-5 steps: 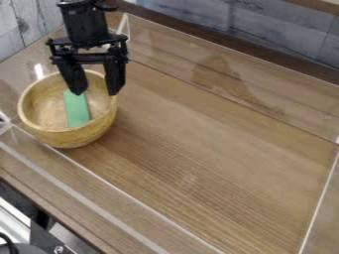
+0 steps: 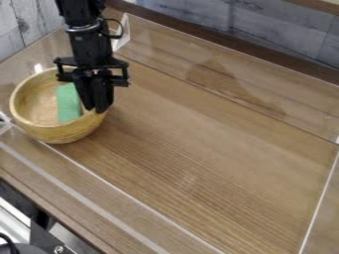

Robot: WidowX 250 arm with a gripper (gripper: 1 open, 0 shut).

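A yellow bowl (image 2: 58,130) sits at the left of the wooden table, with a green object (image 2: 69,106) inside it. My black gripper (image 2: 91,100) hangs low over the bowl's right side, just right of the green object and partly in front of it. Whether its fingers are open or shut, or touch the object, is unclear.
The wooden table (image 2: 212,139) is bare across the middle and right. Its edges show along the top right and lower left, and a dark object lies at the bottom left corner.
The gripper has come down toward the bowl. The bowl has shifted slightly left.
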